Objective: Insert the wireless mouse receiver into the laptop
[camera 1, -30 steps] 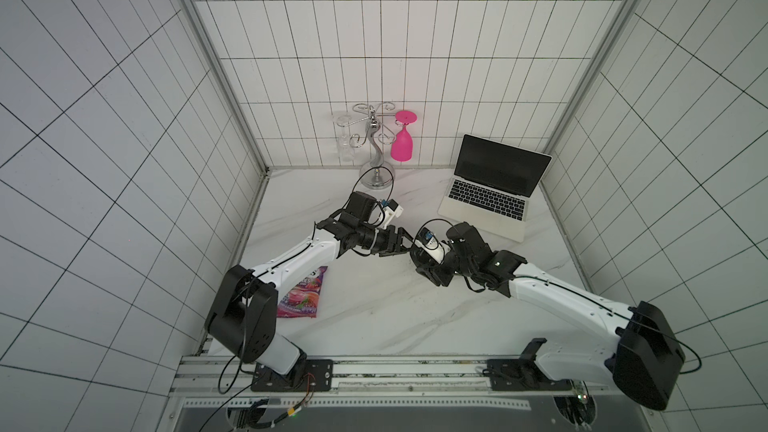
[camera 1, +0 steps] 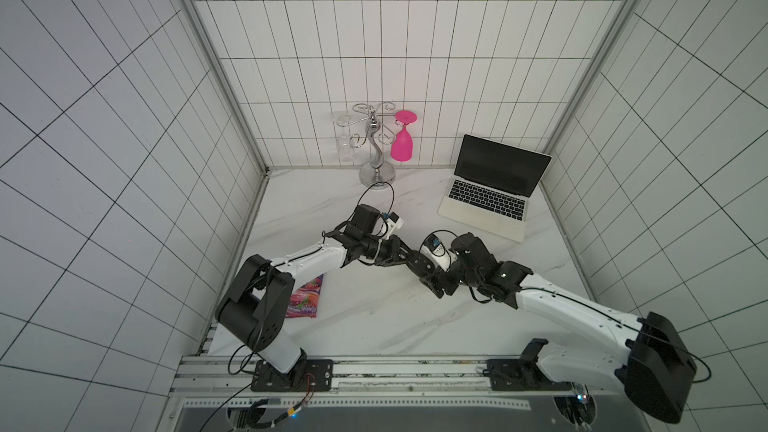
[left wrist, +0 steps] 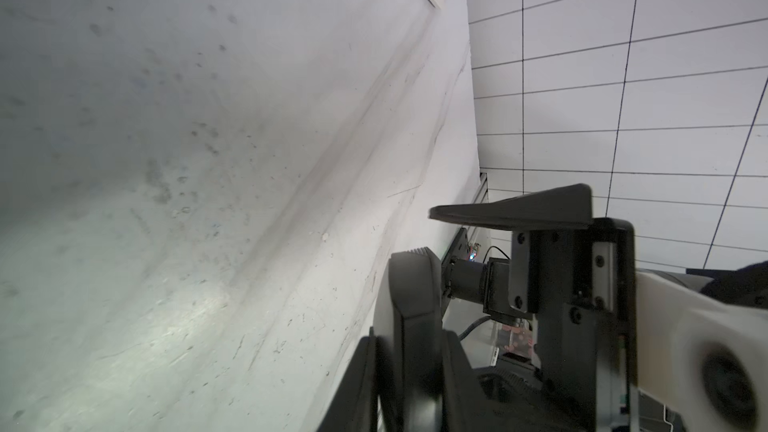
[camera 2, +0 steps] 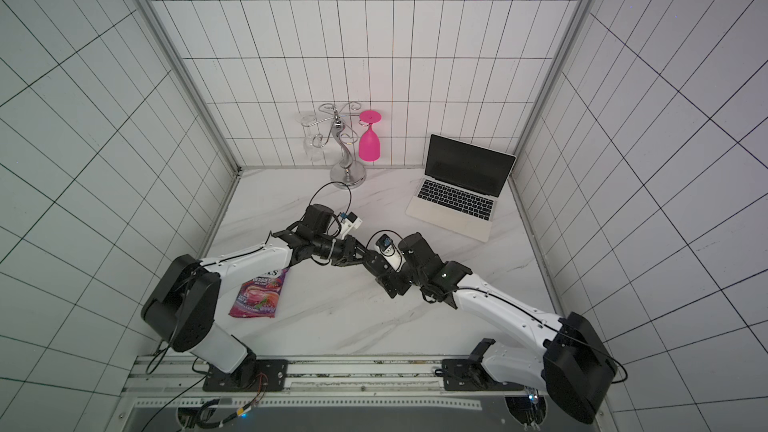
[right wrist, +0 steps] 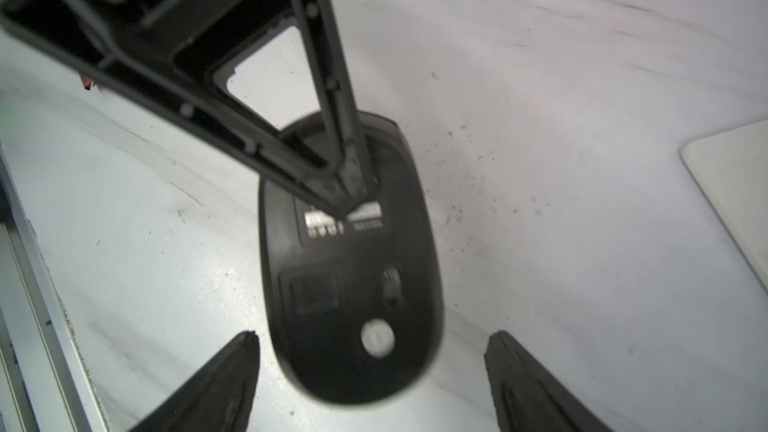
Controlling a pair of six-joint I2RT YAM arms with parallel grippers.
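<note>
A dark computer mouse (right wrist: 352, 264) shows its underside in the right wrist view, with labels, a rectangular outline and a white round spot. My left gripper is shut on this mouse, holding it above the table. My right gripper is open, and its fingers (right wrist: 228, 380) stand apart at either side of the mouse's lower end without visible contact. No receiver can be made out. The open silver laptop (camera 1: 484, 212) stands at the back right, its screen dark.
A metal rack (camera 1: 376, 172) with a pink goblet (camera 1: 402, 144) and a clear glass stands at the back. A berry snack bag (camera 2: 257, 296) lies beside the left arm. Bare table (camera 1: 384, 320) lies in front of the grippers.
My right gripper has moved slightly toward the table's front and right, away from the left one. More of the mouse shows between them. The left gripper has moved down and slightly to the right.
</note>
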